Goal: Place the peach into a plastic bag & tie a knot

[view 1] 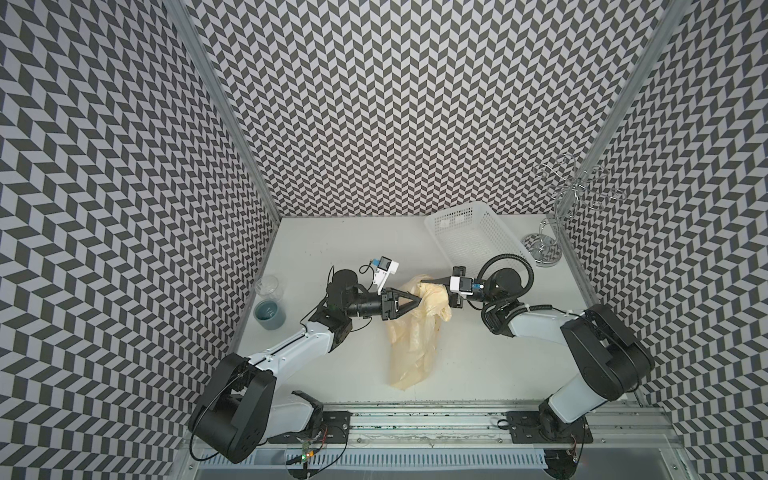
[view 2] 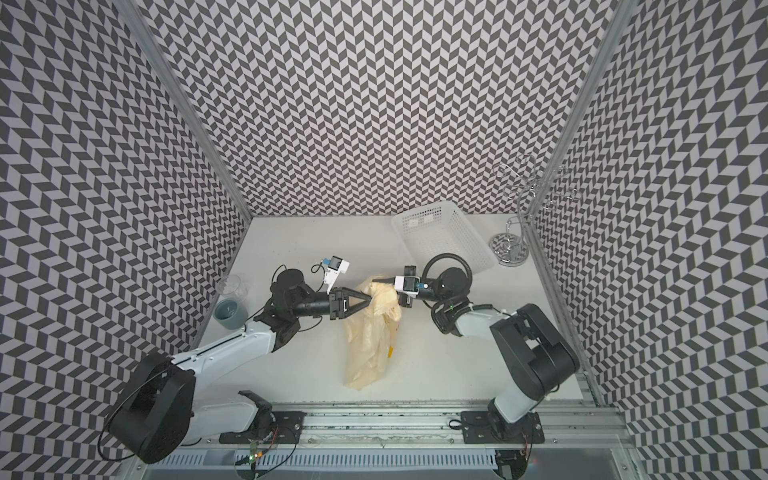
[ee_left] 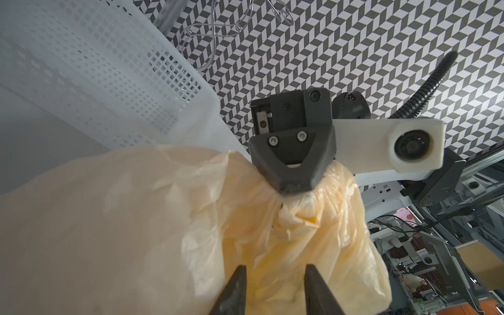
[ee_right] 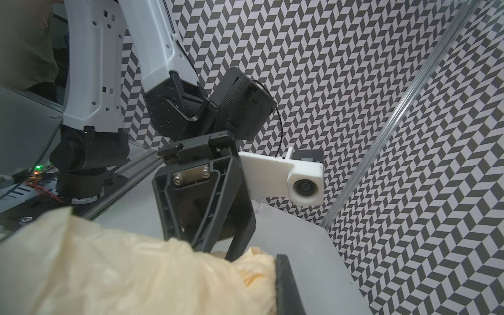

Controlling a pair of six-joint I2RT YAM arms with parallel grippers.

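The cream plastic bag [view 1: 412, 360] hangs down the middle of the table, bunched at its upper end [view 2: 384, 297]. My right gripper [view 1: 438, 284] is shut on that bunched part, which wraps over its fingers in the left wrist view [ee_left: 330, 225]. My left gripper [view 1: 412, 300] is at the bag's upper left, its fingertips close to the gathered plastic; its fingers stand part open, and I cannot tell whether plastic is between them. The peach is not clearly visible; a small yellow-orange patch [view 2: 390, 351] shows at the bag's right side.
A white perforated basket [view 1: 472, 232] stands at back right beside a chrome wire stand [view 1: 542, 248]. A blue cup [view 1: 270, 316] and a clear glass [view 1: 268, 285] stand at the left edge. Table room is clear at back left and front right.
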